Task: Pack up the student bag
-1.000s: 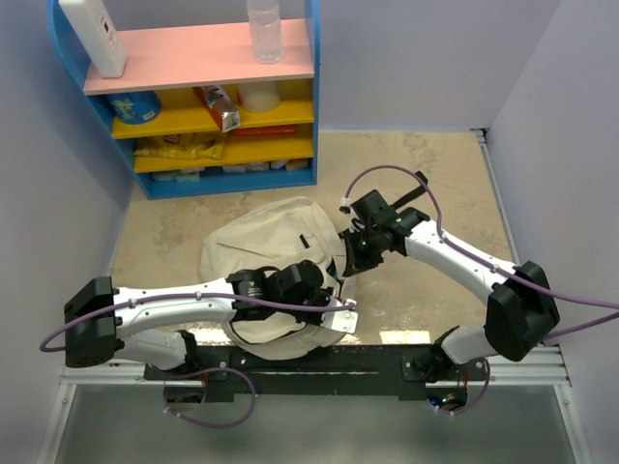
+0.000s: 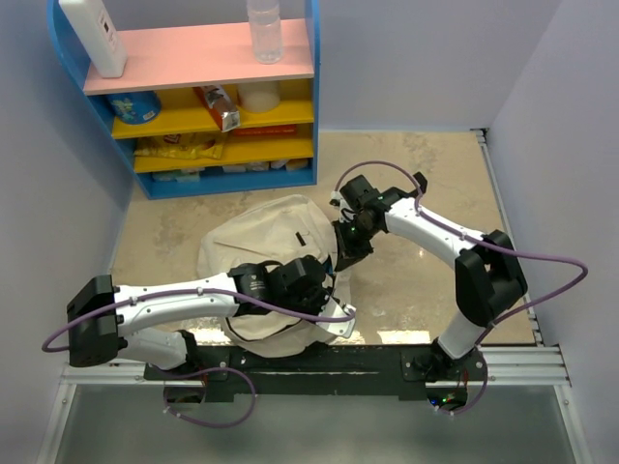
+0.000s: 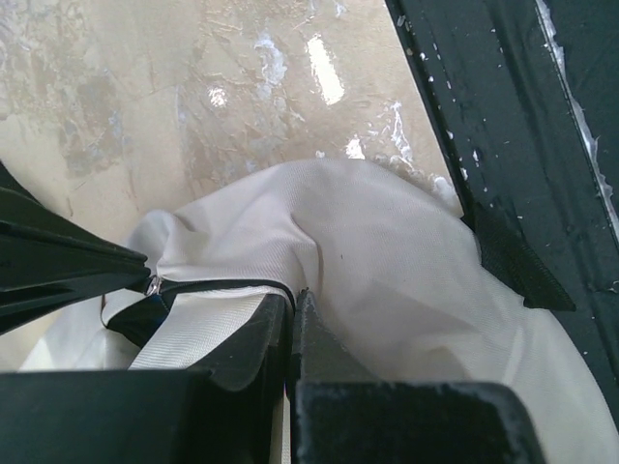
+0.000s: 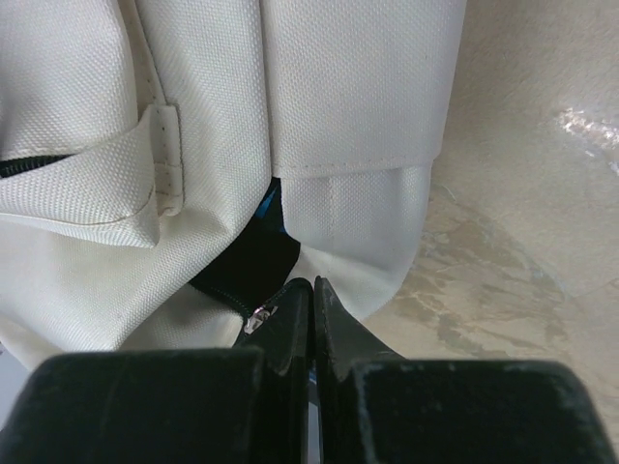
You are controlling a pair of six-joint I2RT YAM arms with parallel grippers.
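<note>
A cream fabric bag (image 2: 253, 229) lies crumpled on the table below the shelf. In the top view my left gripper (image 2: 327, 314) is at its front right; in the left wrist view its fingers (image 3: 249, 358) are shut on cream fabric with dark trim. My right gripper (image 2: 342, 259) is at the bag's right edge; in the right wrist view it is shut beside a dark opening with a zipper, and whether anything thin is between its tips is unclear.
A blue shelf unit (image 2: 314, 87) with bottles and packets stands at the back. The table (image 2: 426, 304) is clear to the right except for a dark object behind the right arm, with walls at both sides and a dark front edge.
The right arm has shifted left and its elbow has swung toward the back since about a second ago. The left arm and bag look nearly unchanged.
</note>
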